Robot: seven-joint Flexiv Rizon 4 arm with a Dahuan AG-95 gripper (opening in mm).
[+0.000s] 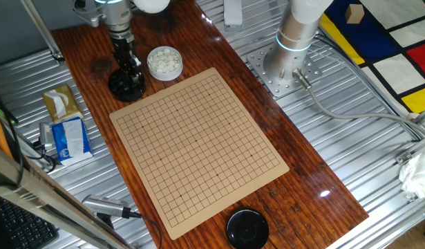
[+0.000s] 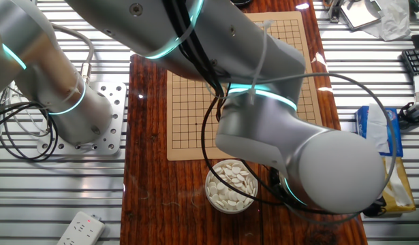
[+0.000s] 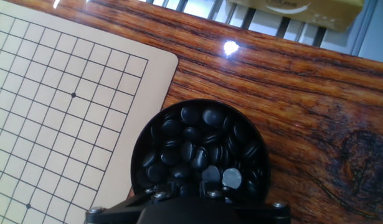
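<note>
A round black bowl [image 3: 261, 134] full of black Go stones [image 3: 171, 127] takes up the lower middle of the wrist view. My gripper is over the bowl's near side, its two fingertips parted among or just above the stones. I make out nothing held between them, though contact with the stones is hard to judge. Seen from exterior view 1, the dark gripper reaches down into the bowl [image 1: 117, 95] at the board's far left corner. The tan gridded board [image 1: 196, 140] bears no stones. In exterior view 2 the arm hides the gripper.
Close beside the black bowl stands a white bowl [image 1: 164, 63] of white stones. An empty-looking black dish [image 1: 247, 228] sits at the board's near edge. Tissue packs [image 1: 72, 140] lie off the table's left side. Bare wood [image 1: 316, 187] lies right of the board.
</note>
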